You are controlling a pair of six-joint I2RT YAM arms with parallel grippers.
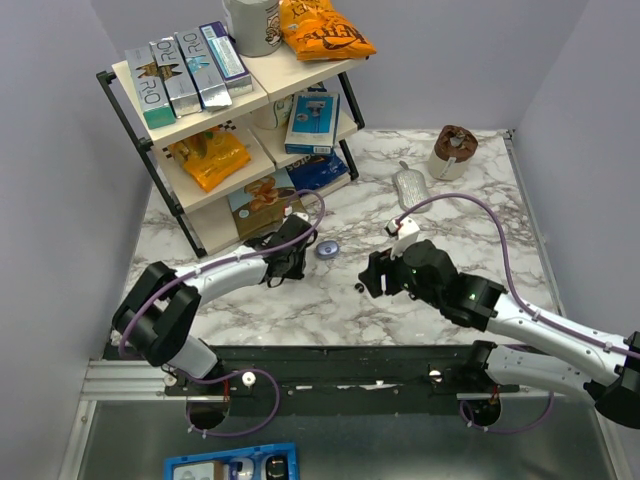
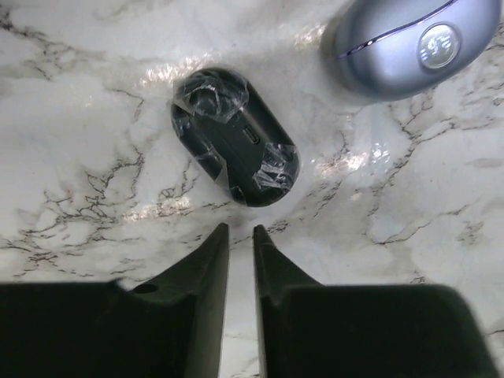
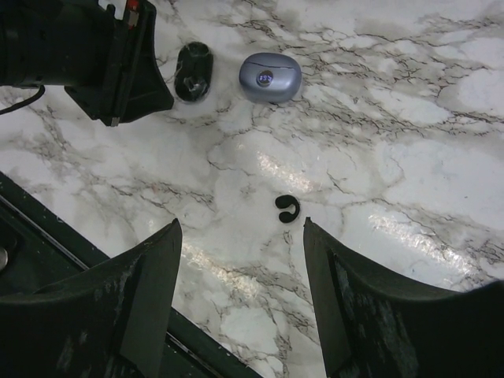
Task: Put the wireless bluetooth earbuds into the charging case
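A black case with clear tape on it lies on the marble table, just beyond the fingertips of my left gripper, which is part open with nothing between its fingers. A lavender-grey oval case sits closed beside it, at upper right in the left wrist view. A small black clip-on earbud lies nearer the table's front in the right wrist view. My right gripper hovers above that area, fingers apart and empty, the earbud showing just beyond the gap.
A shelf rack with boxes and bags stands at the back left. A grey tray and a pot are at the back right. Much of the middle table is clear; its dark front edge runs below both arms.
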